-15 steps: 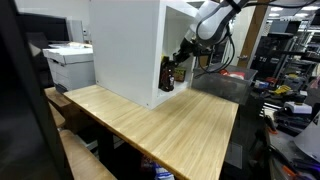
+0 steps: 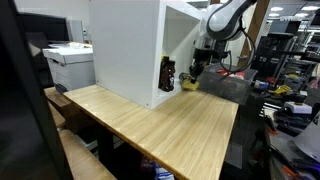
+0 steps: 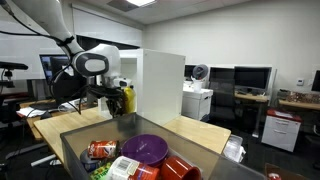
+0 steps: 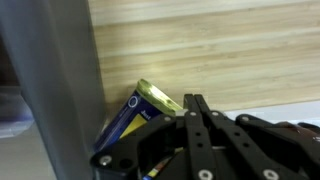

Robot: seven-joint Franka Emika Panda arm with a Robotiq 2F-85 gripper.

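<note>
In the wrist view my gripper is shut, and nothing shows between its fingertips. A can [image 4: 148, 100] with blue and yellow sides and a gold rim appears beyond the fingers, partly covered by them; whether they touch it cannot be told. The white arm reaches down beside the white shelf unit [image 2: 127, 50], putting the gripper [image 2: 188, 78] low near its open side. A small yellow patch [image 2: 189, 86] shows close to the gripper there, too small to make out.
Dark items [image 2: 166, 72] stand by the shelf's edge. A grey panel [image 4: 62, 70] runs along the left of the wrist view. A grey bin [image 3: 85, 127] holds a purple bowl [image 3: 146, 149], a red can [image 3: 103, 149] and other goods. The wooden table [image 2: 165, 127] has a wide clear stretch.
The arm has shifted right in exterior view 1, away from the dark items, and the gripper sits lower. The yellow patch near it also appears farther right and lower.
</note>
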